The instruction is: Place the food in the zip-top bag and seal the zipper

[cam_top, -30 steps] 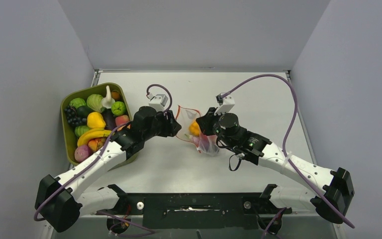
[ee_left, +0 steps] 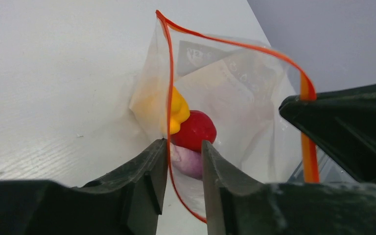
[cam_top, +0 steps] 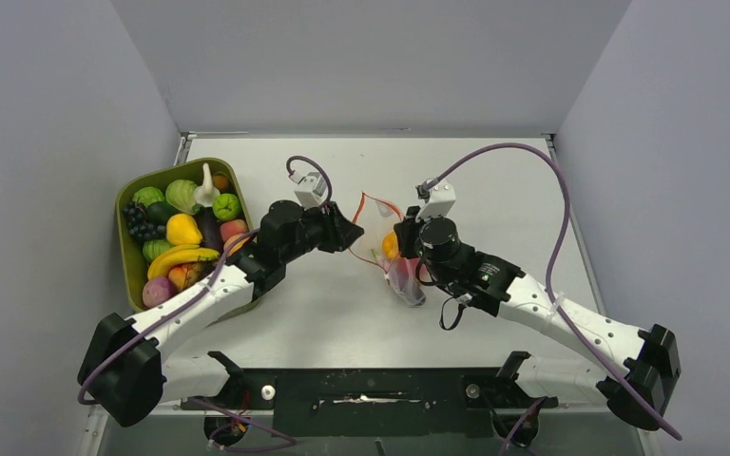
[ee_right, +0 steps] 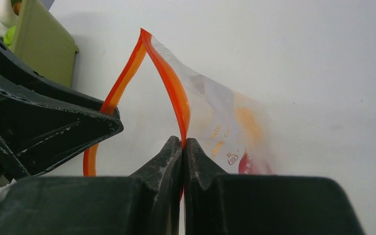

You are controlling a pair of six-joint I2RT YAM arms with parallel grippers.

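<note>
The clear zip top bag (cam_top: 407, 285) with an orange-red rim stands between the two arms, its mouth gaping. Inside it, the left wrist view shows a yellow pepper (ee_left: 178, 111), a red round food (ee_left: 196, 130) and a purple food (ee_left: 187, 161). My right gripper is shut on the bag's rim, the orange strip passing between its fingertips. My left gripper is part open at the opposite side of the mouth, with the rim running close along one fingertip (ee_left: 155, 149). Its fingers are apart and do not clamp the rim.
A green bin (cam_top: 133, 275) full of fruit and vegetables stands at the left, under and beside my left forearm. White table (cam_top: 314, 332) lies clear in front of the bag, behind it and to its right. Grey walls close in the back and sides.
Over the last second my right gripper has moved slightly right, with its side of the rim.
</note>
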